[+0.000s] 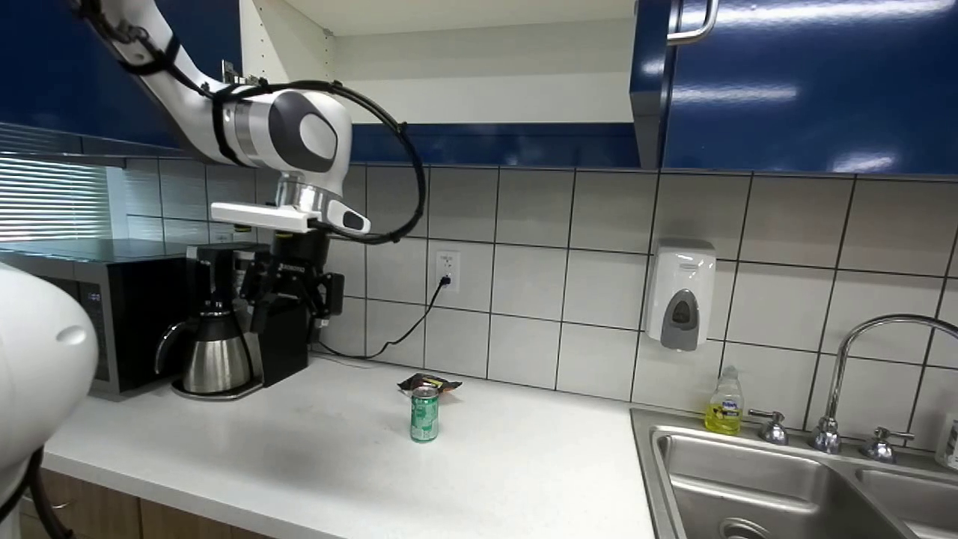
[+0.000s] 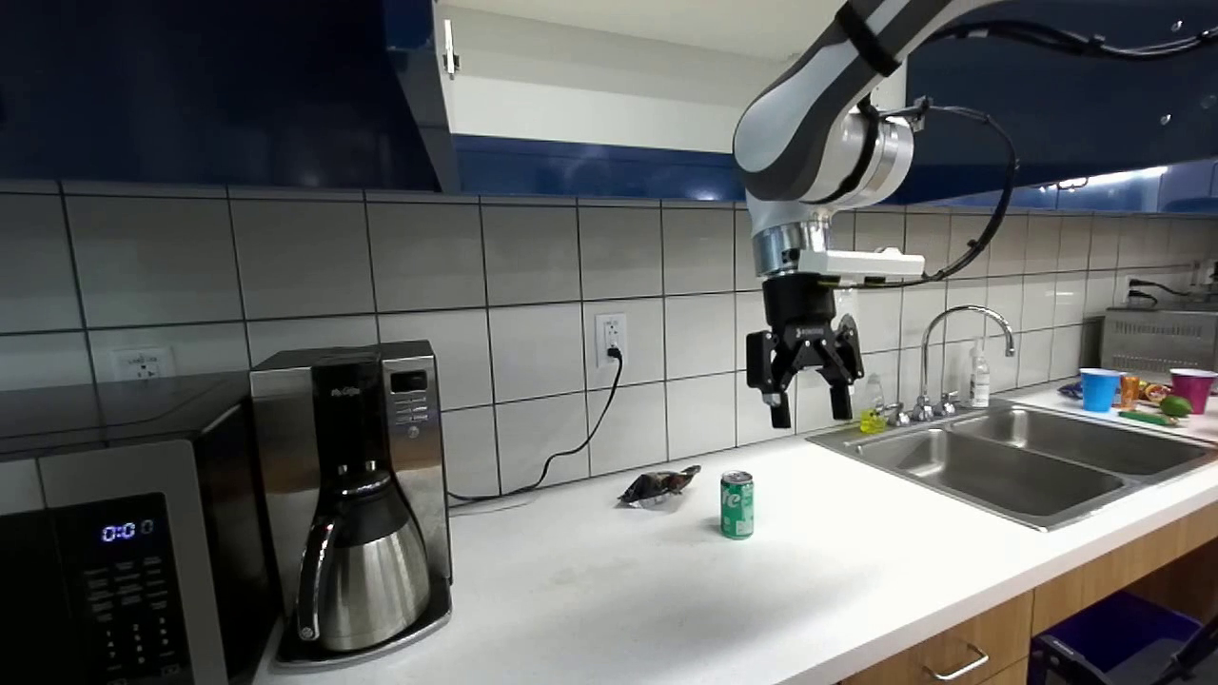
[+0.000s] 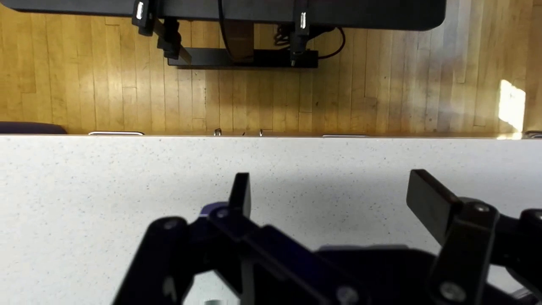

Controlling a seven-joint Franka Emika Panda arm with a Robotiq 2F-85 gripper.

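Observation:
On the white counter (image 1: 296,458) stands a small green can (image 1: 424,415), upright, with a dark, crumpled snack packet (image 1: 427,382) just behind it. My gripper (image 1: 289,314) hangs in the air above the counter, its fingers spread and nothing between them. In exterior view 2 the gripper (image 2: 813,420) appears above and to the right of the can (image 2: 737,506), clear of it; the packet (image 2: 658,485) lies near the wall. Between the fingers in the wrist view only bare counter shows. Neither can nor packet can be made out there.
A coffee maker (image 2: 431,457) with a steel carafe and a microwave (image 2: 120,537) occupy one end of the counter. The sink (image 1: 763,480) and faucet lie at the other, beside a yellow soap bottle (image 1: 724,404). A power cord (image 1: 409,332) runs along the wall.

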